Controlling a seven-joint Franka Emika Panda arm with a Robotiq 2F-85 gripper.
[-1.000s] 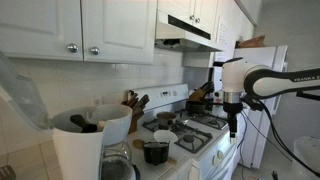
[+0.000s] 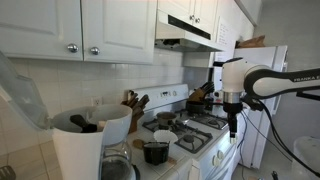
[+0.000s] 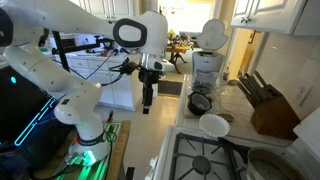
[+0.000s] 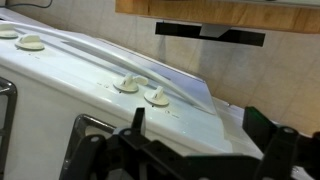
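My gripper stands open, its dark fingertips wide apart at the lower part of the wrist view and nothing visible between them. Below it, in that view, the white stove's front panel carries several cream knobs (image 4: pixel 157 97). Exterior view 1 has the gripper (image 2: pixel 232 125) hanging in front of the stove (image 2: pixel 203 145), clear of its top. On the burners, a dark pot (image 2: pixel 166 119) stands toward the back. In exterior view 2 the gripper (image 3: pixel 147 96) points down in open air, left of the burner grates (image 3: pixel 198 165).
A small dark pot (image 2: pixel 156 152), a knife block (image 2: pixel 132 103) and a large open white container (image 2: pixel 82 150) stand on the counter left of the stove. Cabinets (image 2: pixel 110 30) and a range hood (image 2: pixel 184 36) hang above. A wooden edge (image 4: pixel 220 14) crosses the wrist view's top.
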